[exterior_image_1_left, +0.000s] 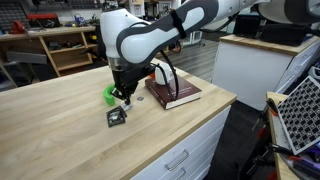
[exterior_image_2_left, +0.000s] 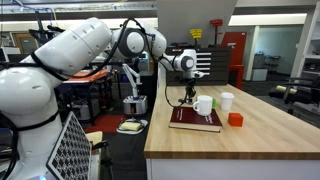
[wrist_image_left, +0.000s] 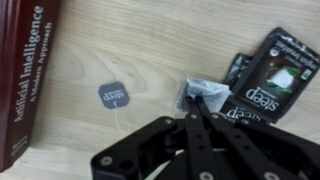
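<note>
My gripper is shut low over the wooden table, with a pale, crinkled tea bag (wrist_image_left: 206, 88) right at its fingertips. Whether the bag is pinched or only touched cannot be told. To the left in the wrist view lies its grey square tag (wrist_image_left: 113, 95), a thin string trailing from it. Black "steep" packets (wrist_image_left: 281, 72) lie flat to the right, one overlapping another. In exterior view 1 the gripper (exterior_image_1_left: 126, 101) is beside the dark packets (exterior_image_1_left: 116, 116), with the tag (exterior_image_1_left: 140, 98) on its other side.
A thick dark red book (exterior_image_1_left: 180, 94) lies near the arm, a white mug (exterior_image_2_left: 204, 104) beside or on it. Behind the gripper is a green curved piece (exterior_image_1_left: 109, 96). A white cup (exterior_image_2_left: 227, 101) and red block (exterior_image_2_left: 236, 119) stand farther along. The table's left part is clear.
</note>
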